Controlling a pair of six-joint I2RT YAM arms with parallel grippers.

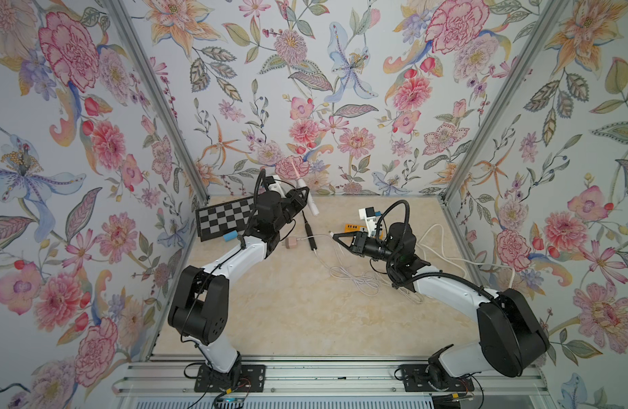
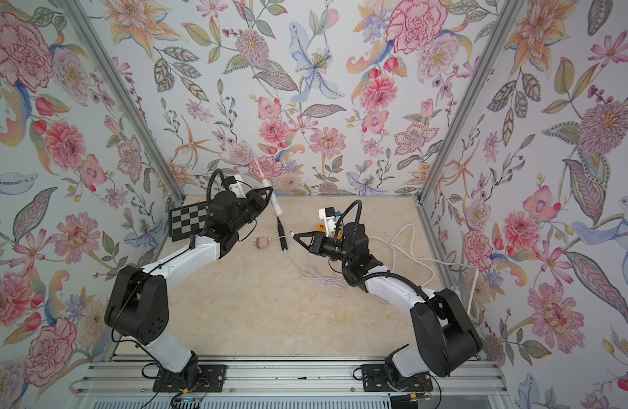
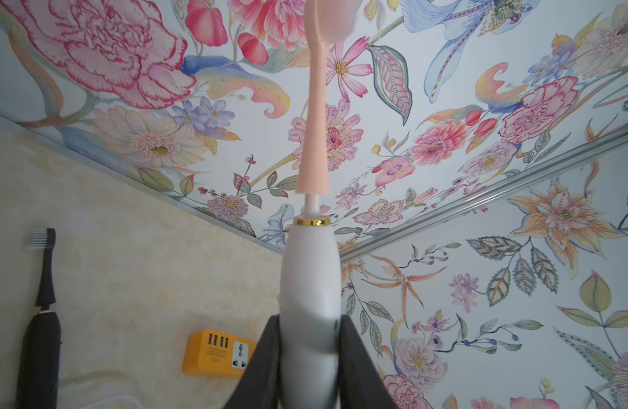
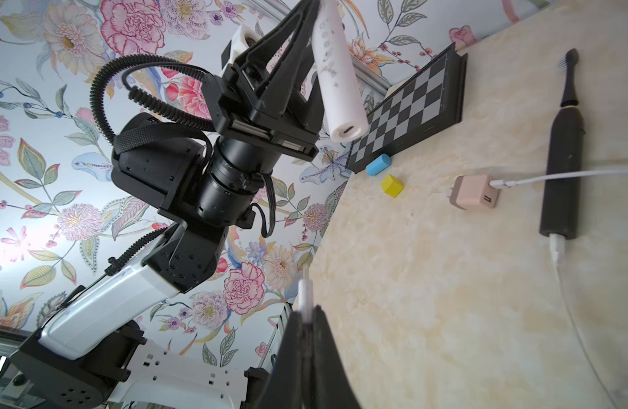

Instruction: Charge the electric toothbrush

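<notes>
A white electric toothbrush with a pink head is held upright-tilted in my left gripper, which is shut on it; its bottom port shows in the right wrist view (image 4: 340, 95). My right gripper is shut on a thin white cable plug, its tip pointing up, a short way right of and below the toothbrush. A black toothbrush (image 4: 560, 170) lies on the table with a white cable attached, beside a pink charger (image 4: 476, 193) with another white cable plugged in.
An orange power strip (image 3: 212, 351) lies behind the right gripper. A checkerboard (image 4: 409, 109), blue cylinder (image 4: 377, 165) and yellow cube (image 4: 392, 185) are at the back left. Loose cables (image 1: 355, 276) cover the middle right; the front left is clear.
</notes>
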